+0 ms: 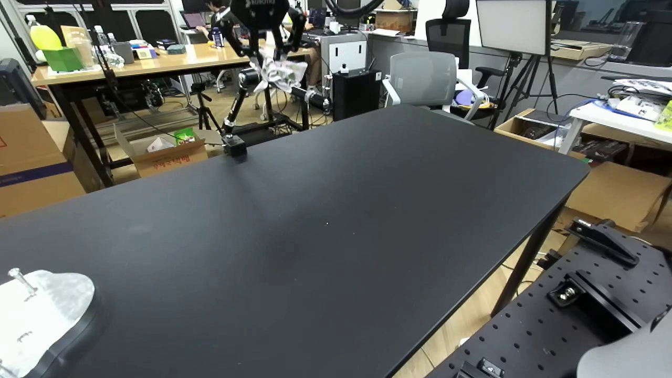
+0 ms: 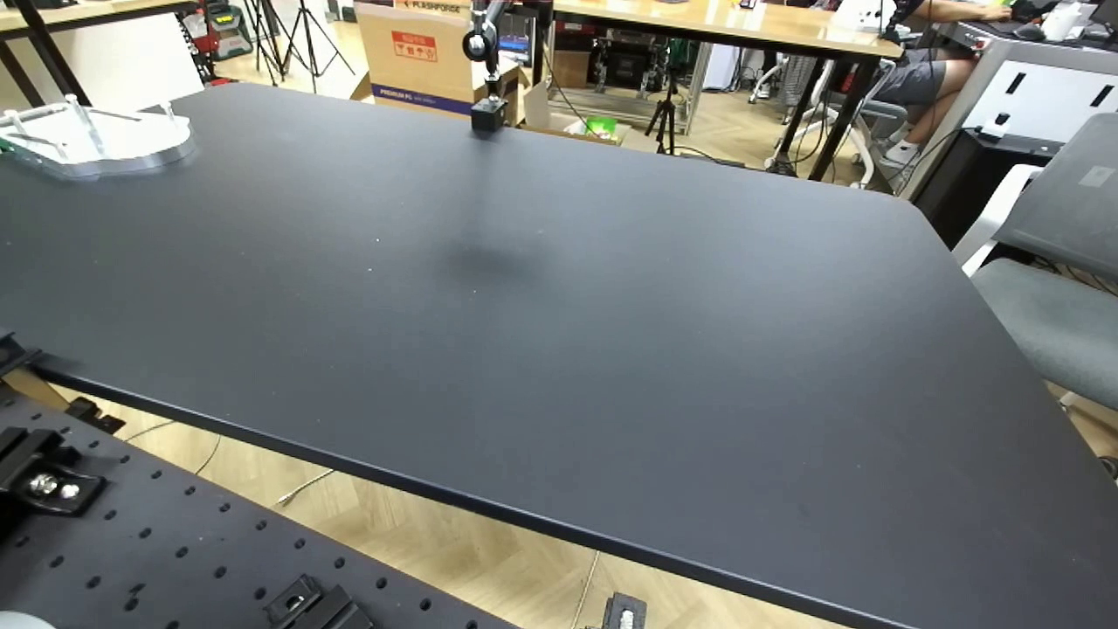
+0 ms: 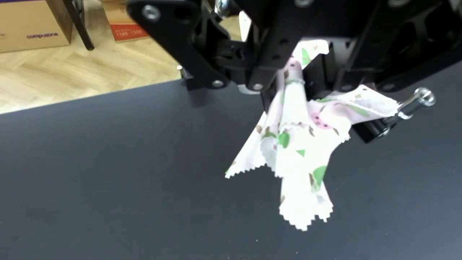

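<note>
My gripper (image 1: 272, 53) is high above the far side of the black table, shut on a crumpled patterned cloth (image 3: 299, 143). The cloth is white and pale pink with green and brown shapes and zigzag-cut edges. Its bunched upper part sits between the fingers, while loose corners hang below and out to the side. In the first exterior view the cloth (image 1: 277, 72) dangles clear of the tabletop. Neither gripper nor cloth shows in the second exterior view, only a soft shadow on the table.
The black table (image 2: 587, 314) is mostly bare. A white, curved-edge plate with upright metal pegs (image 2: 115, 141) stands at its left. A black stand (image 1: 235, 146) with a jointed arm is fixed at the far edge. Cardboard boxes (image 1: 38, 157) lie beyond the table.
</note>
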